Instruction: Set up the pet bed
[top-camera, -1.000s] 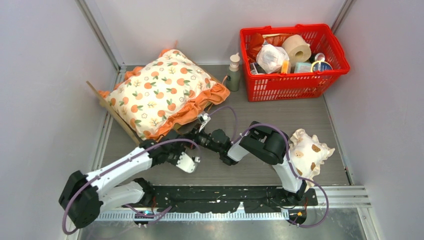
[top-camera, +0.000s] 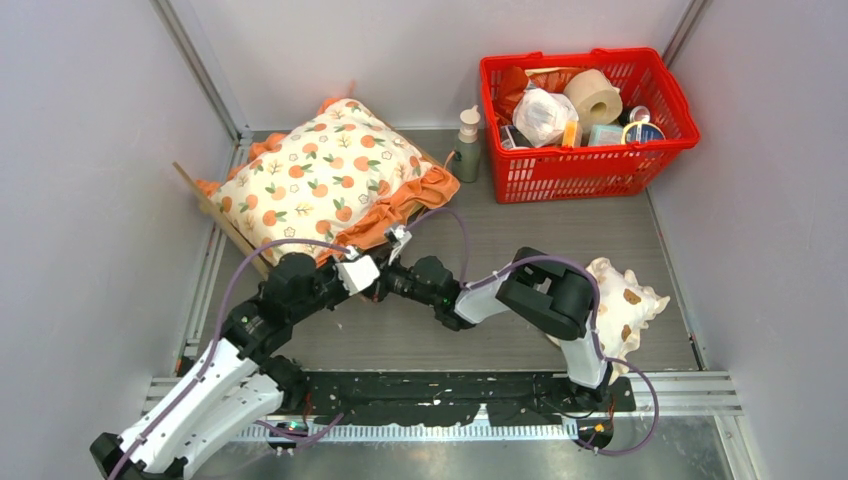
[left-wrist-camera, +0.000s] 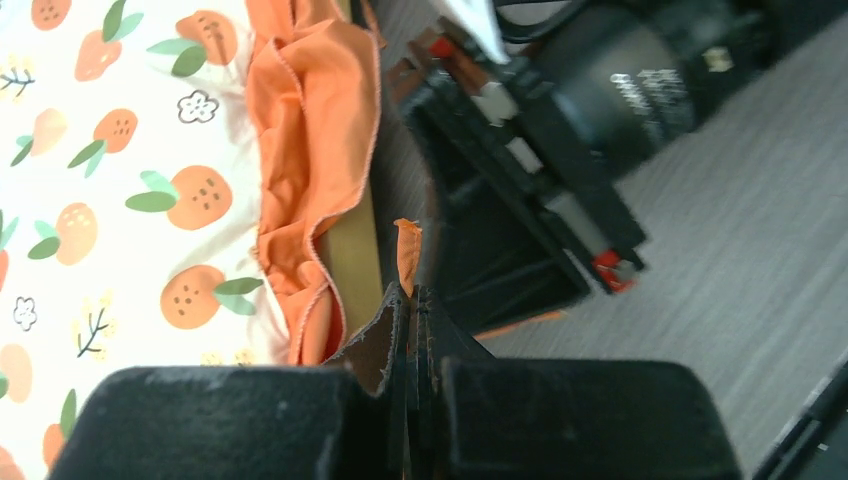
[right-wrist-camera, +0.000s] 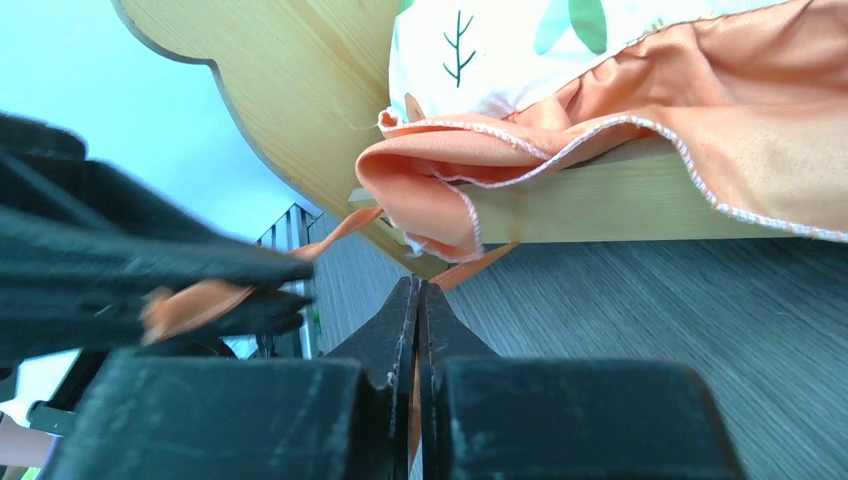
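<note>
The pet bed (top-camera: 310, 180), an orange-print cushion with orange frill (right-wrist-camera: 600, 150) on a wooden frame (right-wrist-camera: 260, 70), lies back left. My grippers meet at its front right corner. My left gripper is shut beside the frame's edge; an orange strip (left-wrist-camera: 408, 245) shows at its tips, whether held is unclear. My right gripper is shut on an orange tie (right-wrist-camera: 470, 268) under the corner. In the right wrist view the left fingers cross at left, near another length of orange tie.
A red basket (top-camera: 590, 175) of goods stands back right, a green bottle (top-camera: 466, 160) beside the bed. A spotted small cushion (top-camera: 630, 300) lies right. Grey floor is clear between them.
My left arm has swung up toward the bed's corner, its wrist now higher in the top view. My right arm has shifted slightly.
</note>
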